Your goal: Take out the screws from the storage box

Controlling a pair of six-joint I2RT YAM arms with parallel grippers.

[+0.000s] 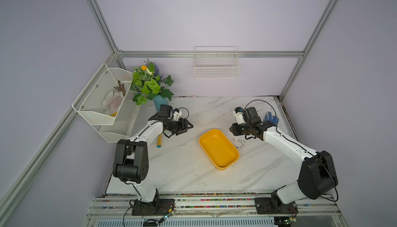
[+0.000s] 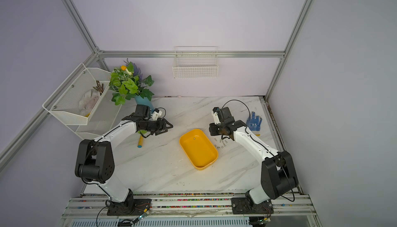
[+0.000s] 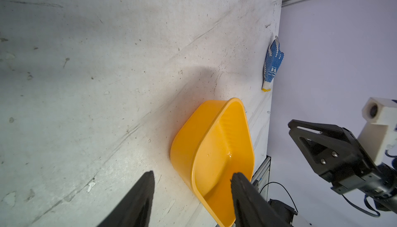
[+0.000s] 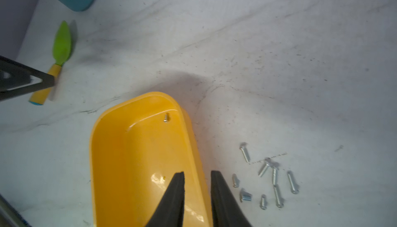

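The yellow storage box [image 1: 211, 134] stands at the table's centre. One small screw [image 4: 166, 117] lies inside it at the far end. On the marble table right of the box lie several loose silver screws [image 4: 292, 182], clearest in the right wrist view. My right gripper is raised above the box's right side and the loose screws, its fingers a little apart with nothing seen between them. My left gripper hangs in the air left of the box, its fingers partly apart and empty.
A green tool with a yellow handle [image 4: 41, 96] lies at the left. Behind the left arm stands a blue vase [image 1: 160, 102] with leafy flowers. A blue glove [image 1: 270, 118] rests at the back right. The table's front left is clear.
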